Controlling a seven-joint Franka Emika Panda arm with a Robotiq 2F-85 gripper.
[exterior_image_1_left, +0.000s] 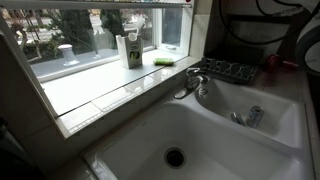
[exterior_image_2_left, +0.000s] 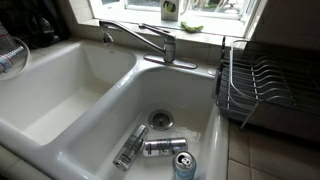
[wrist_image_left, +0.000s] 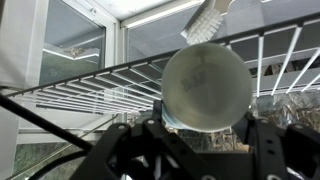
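Note:
In the wrist view a round, pale cup-like object (wrist_image_left: 207, 88) sits at the mouth of my gripper, between its dark fingers. It covers part of the wire rack (wrist_image_left: 130, 72) behind it. Whether the fingers touch or grip it cannot be made out. Neither exterior view shows the gripper clearly. Only a rounded part of the arm (exterior_image_1_left: 311, 45) shows at the right edge of exterior view 1.
Cans, including a standing one (exterior_image_2_left: 185, 166), are in the sink basin (exterior_image_2_left: 205, 112) near the drain. A faucet (exterior_image_2_left: 165, 45) rises behind. A dish rack (exterior_image_2_left: 262, 85) stands right. On the wire rack lies a brush (wrist_image_left: 207, 20); a carton (exterior_image_1_left: 130, 50) is on the sill.

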